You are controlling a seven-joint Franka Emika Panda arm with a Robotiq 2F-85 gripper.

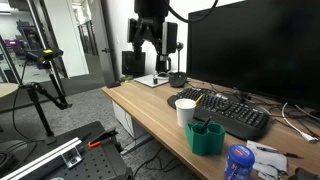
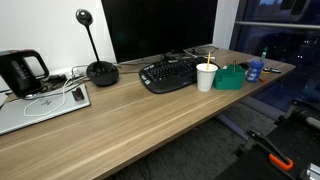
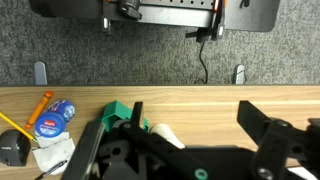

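My gripper [image 1: 153,64] hangs high over the desk in the first exterior view, well above everything on it. Its dark fingers stand wide apart in the wrist view, open and empty. On the desk below is a white cup [image 1: 187,111] holding something thin and yellow. Beside it stands a green container [image 1: 207,138] with dark items at its top. A blue can [image 1: 239,162] is nearer the front edge. The wrist view shows the green container [image 3: 116,113] and the cup [image 3: 166,132] partly hidden by the gripper, with the can [image 3: 53,118] to the left.
A black keyboard [image 1: 232,115] and a monitor [image 1: 262,52] stand behind the cup. An orange marker [image 3: 41,105], a white paper [image 3: 53,153] and a dark mouse [image 3: 14,148] lie around the can. A lamp [image 2: 97,60] rises at the back; the desk in front of it is bare.
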